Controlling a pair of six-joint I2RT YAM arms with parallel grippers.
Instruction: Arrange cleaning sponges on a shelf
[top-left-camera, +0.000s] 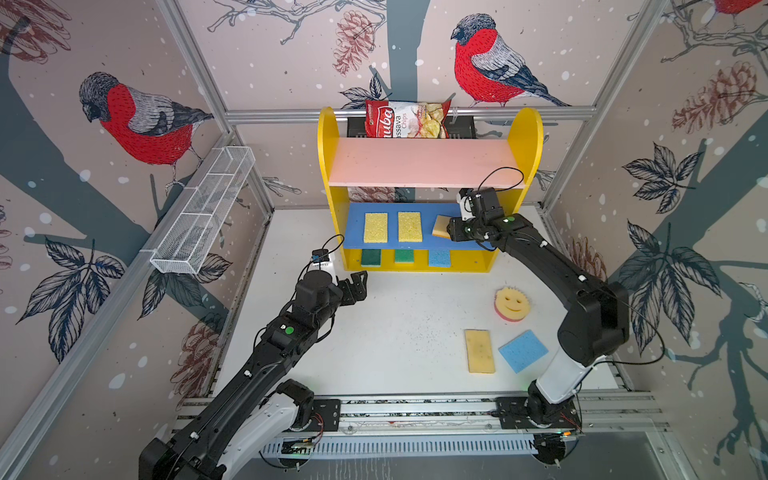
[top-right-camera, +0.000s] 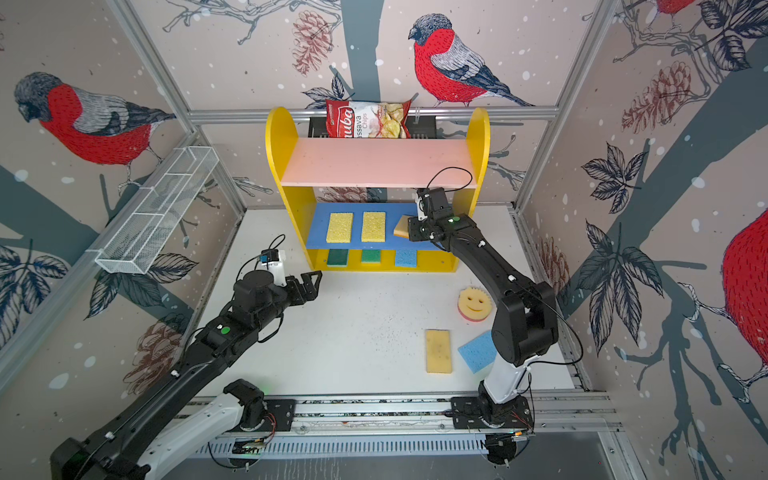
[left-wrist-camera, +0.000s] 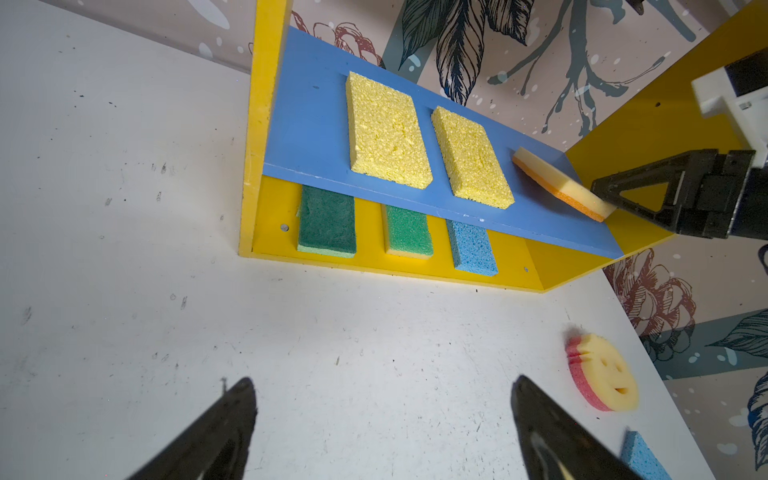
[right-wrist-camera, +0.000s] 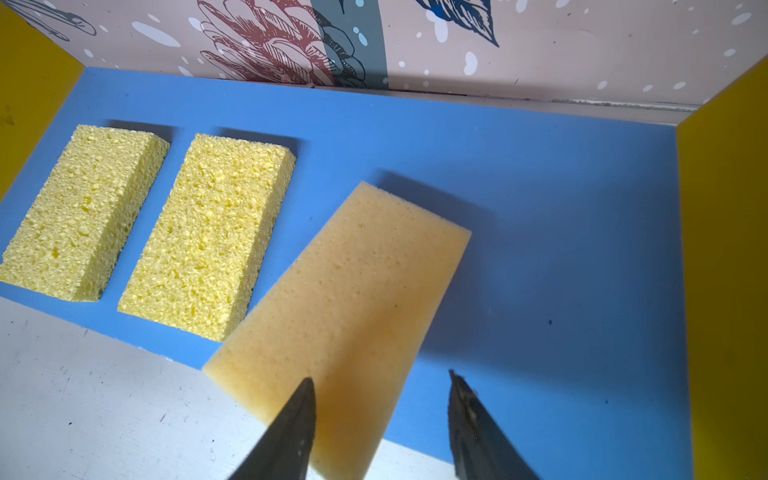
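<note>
Two yellow porous sponges (right-wrist-camera: 212, 232) (left-wrist-camera: 388, 132) lie side by side on the blue middle shelf (right-wrist-camera: 560, 232). To their right, a beige sponge (right-wrist-camera: 360, 288) sits slanted, its near corner reaching past the shelf's front edge. In the left wrist view it looks tilted, with an orange underside. My right gripper is open at its near end; the left finger overlaps the sponge in view, and the right finger stands clear of it. Away from the shelf, my left gripper is open over the white table, nothing between its fingers.
On the bottom level stand a dark green sponge (left-wrist-camera: 328, 220), a green one (left-wrist-camera: 408, 232) and a blue one (left-wrist-camera: 472, 248). A smiley sponge (top-left-camera: 512, 304), a tan sponge (top-left-camera: 480, 352) and a blue cloth-like square (top-left-camera: 523, 350) lie on the table. The pink top shelf (top-left-camera: 424, 162) is bare.
</note>
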